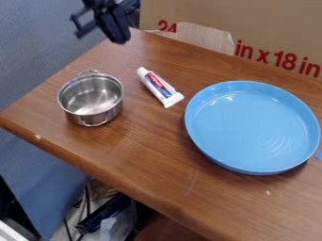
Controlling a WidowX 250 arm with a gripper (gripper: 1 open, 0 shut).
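Observation:
A black gripper (101,30) hangs blurred at the upper left, high above the table's back-left part; whether it is open or shut cannot be made out. Below it a small steel pot (89,98) stands on the wooden table (151,169). A toothpaste tube (160,88), white with red and blue print, lies to the right of the pot. A large light-blue plate (251,127) fills the right side of the table.
A cardboard box (251,28) stands along the back, with a pale piece in front of it. The table's left edge runs beside the pot, with cables below it. The front middle of the table is clear.

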